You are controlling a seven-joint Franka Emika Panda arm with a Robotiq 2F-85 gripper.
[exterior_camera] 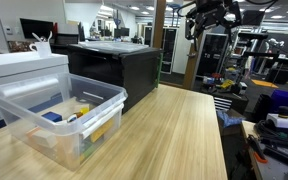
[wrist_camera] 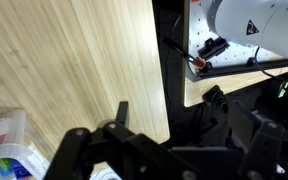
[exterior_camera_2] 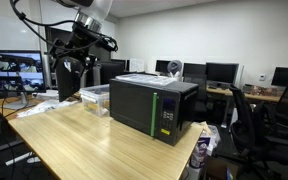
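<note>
In the wrist view my gripper points down at the table, its two dark fingertips standing apart with only floor and table edge showing between them. High above the table's far end, the dark arm (exterior_camera: 212, 15) shows at the top right of exterior view 1. A clear plastic bin (exterior_camera: 59, 125) stands on the wooden table (exterior_camera: 164, 135), well away from the gripper. Inside it lie several small items, among them a blue one (exterior_camera: 51, 117). Part of the same bin (wrist_camera: 14, 140) enters the lower left of the wrist view.
A black microwave (exterior_camera_2: 149, 105) with a green handle strip (exterior_camera_2: 154, 108) sits at the table's back edge, papers on top. Beyond the table are an office chair (exterior_camera_2: 254, 120) and a white-topped stand with cables. The table's middle is bare.
</note>
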